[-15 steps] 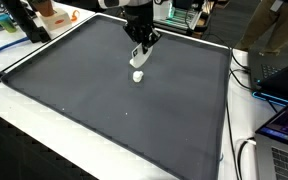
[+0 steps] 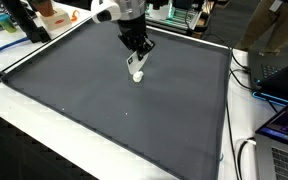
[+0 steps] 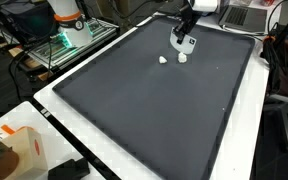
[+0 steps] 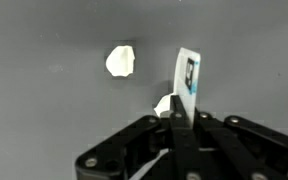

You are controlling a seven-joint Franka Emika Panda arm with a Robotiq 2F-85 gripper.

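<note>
My gripper is shut on a slim white item (image 4: 187,78) that bears a light blue band and a small dark mark. In exterior view 2 the white item (image 3: 186,44) hangs from the fingers near the far edge of the dark board. Two small white pieces lie on the board. One white piece (image 4: 120,61) sits clear of the fingers, while the other white piece (image 4: 164,104) is close beside the gripper and partly hidden by it. Whether the held item touches the board I cannot tell.
The dark grey board (image 2: 114,115) is bare over most of its area, with a pale rim. A laptop (image 2: 274,85) stands beyond its right side. Cables (image 2: 236,62) run along that edge. Various items (image 2: 9,25) crowd the far left.
In exterior view 1 my gripper has shifted slightly left and toward the near side, with the white item still in it.
</note>
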